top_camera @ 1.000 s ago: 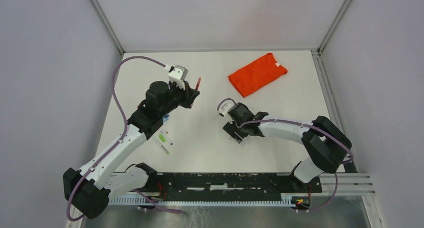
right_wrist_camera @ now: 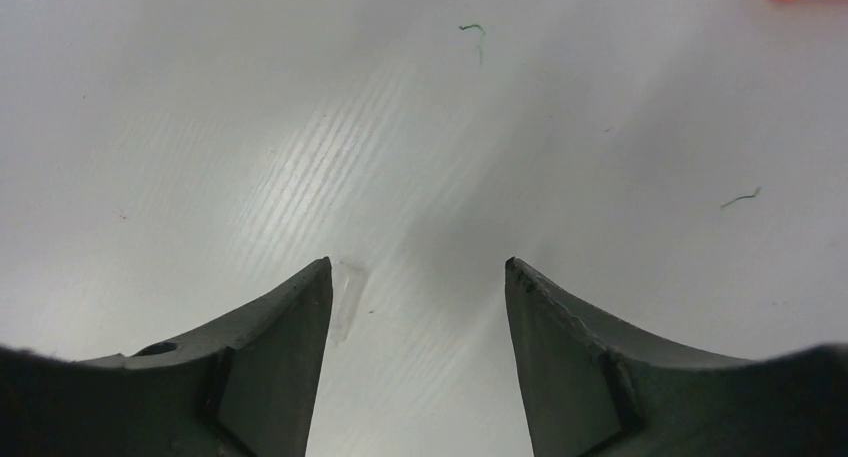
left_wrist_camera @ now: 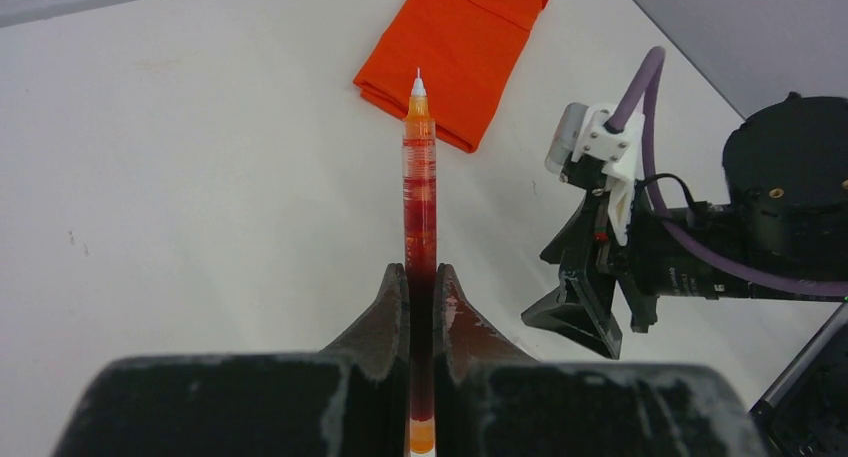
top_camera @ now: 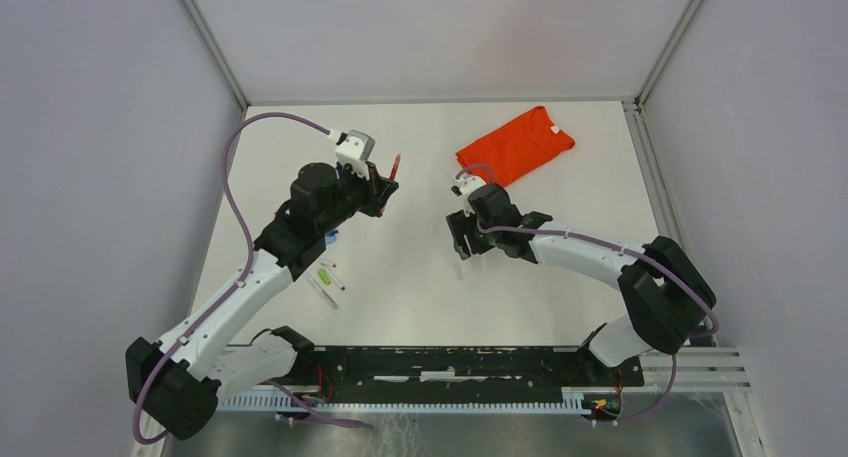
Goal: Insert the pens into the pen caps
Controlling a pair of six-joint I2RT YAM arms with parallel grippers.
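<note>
My left gripper is shut on a red pen (left_wrist_camera: 419,192), which stands lengthwise between its fingers with its bare, narrow tip pointing away. In the top view that red pen (top_camera: 396,165) is held up left of centre. A small translucent piece, seemingly a clear cap (right_wrist_camera: 346,299), lies on the table in the right wrist view, close beside the left finger. My right gripper is part open above the table, its fingers apart and nothing between them. From above, the right gripper (top_camera: 460,235) is just behind the pale cap (top_camera: 459,271).
An orange folded cloth (top_camera: 512,149) lies at the back right. Several pens and small pieces, among them a green piece (top_camera: 324,276) and a white-green pen (top_camera: 323,293), lie near the left arm. The table's front middle is clear.
My right arm has shifted toward the back of the table and its gripper has turned, uncovering the pale cap in the top view. The left arm and its pen have stayed still.
</note>
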